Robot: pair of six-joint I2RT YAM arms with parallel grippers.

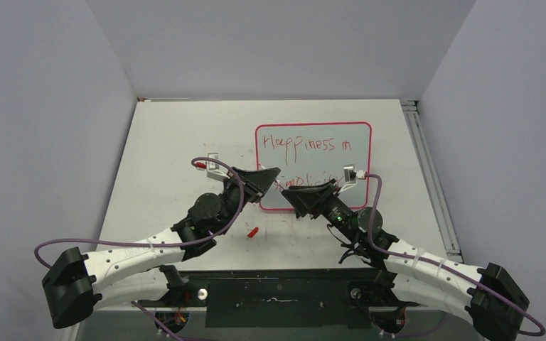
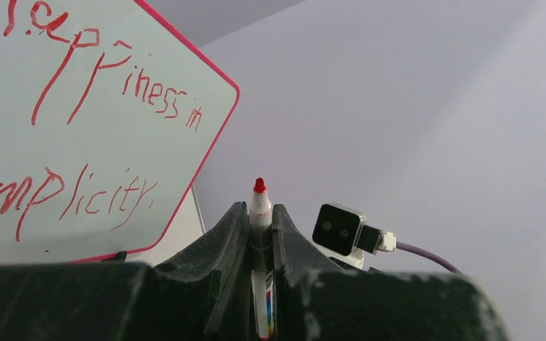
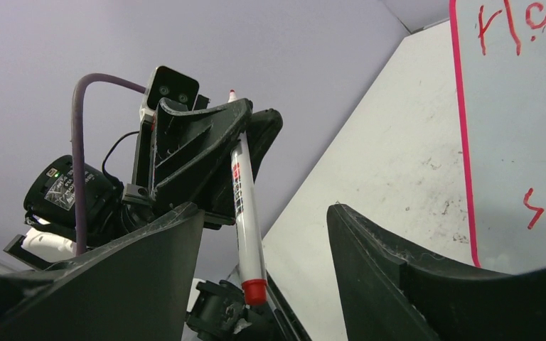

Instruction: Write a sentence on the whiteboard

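A white marker [image 3: 244,192] with a red end is pinched in my left gripper, its red writing tip [image 2: 259,185] poking up past the fingers. My right gripper is open; the marker's lower red end appears in the gap between its fingers, and whether they touch it cannot be told. Both grippers meet closely in front of the whiteboard [image 1: 355,156]. The pink-rimmed board carries red handwriting: "Happiness in" on the upper line and "simplicity" below, partly covered by the arms in the top view.
A loose red cap [image 1: 253,231] lies on the white table [image 1: 170,142] in front of the board. Dark smudges mark the table left of the board. Much of the table's left side is bare.
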